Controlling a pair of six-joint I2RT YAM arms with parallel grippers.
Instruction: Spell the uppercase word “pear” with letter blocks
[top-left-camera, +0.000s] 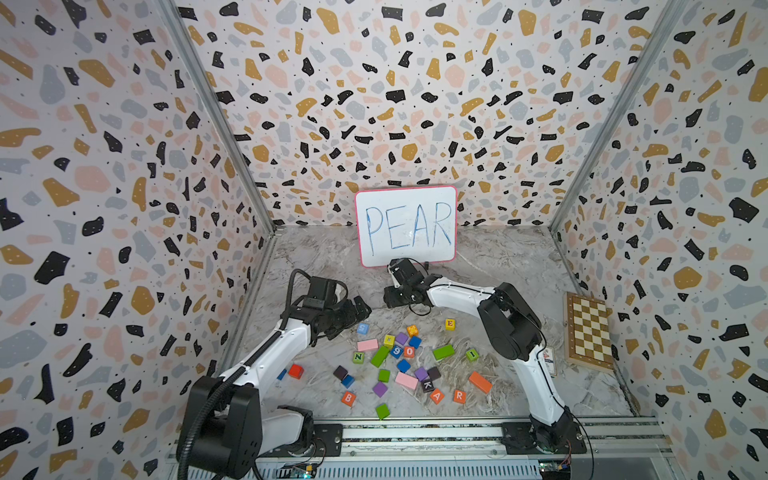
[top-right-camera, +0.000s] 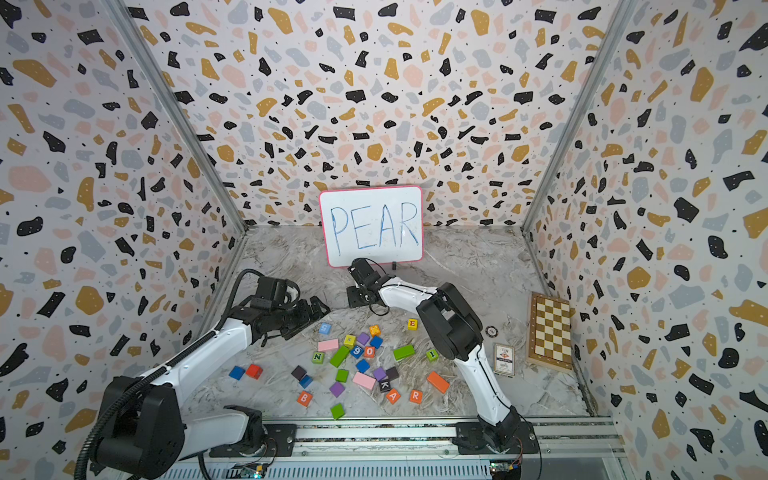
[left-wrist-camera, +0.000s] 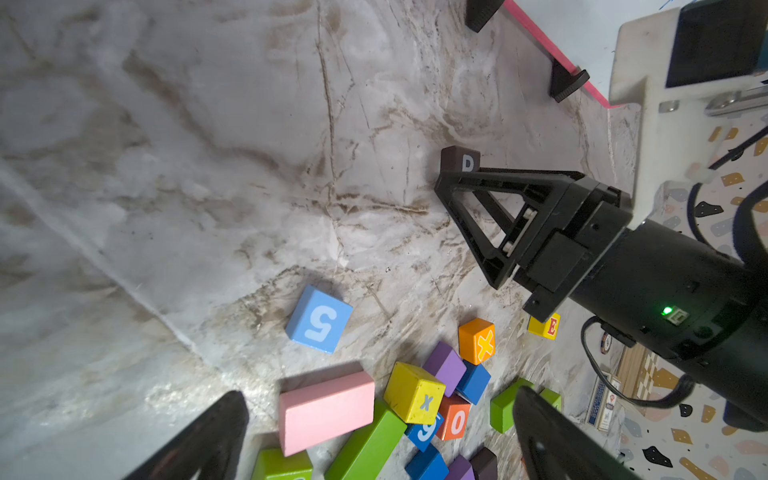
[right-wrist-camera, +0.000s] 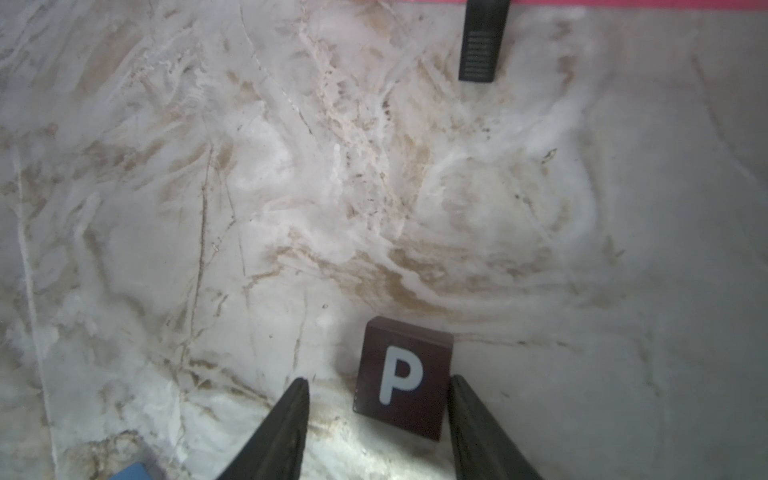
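The dark P block (right-wrist-camera: 404, 377) lies face up on the marble in the right wrist view. My right gripper is open around it; the right finger is close against the block, while a gap shows on the left. Wide apart and empty, the fingers of my left gripper hang over the table left of there. A yellow E block (top-left-camera: 450, 324) sits right of the central cluster. Near the front edge are the orange A block (top-left-camera: 436, 396) and orange R block (top-left-camera: 459, 396).
A whiteboard (top-left-camera: 406, 226) reading PEAR stands at the back. Several other blocks crowd the front middle, with a light blue 5 block (left-wrist-camera: 319, 319) nearest the left gripper. At right lies a chessboard (top-left-camera: 589, 329). Bare marble surrounds the P block.
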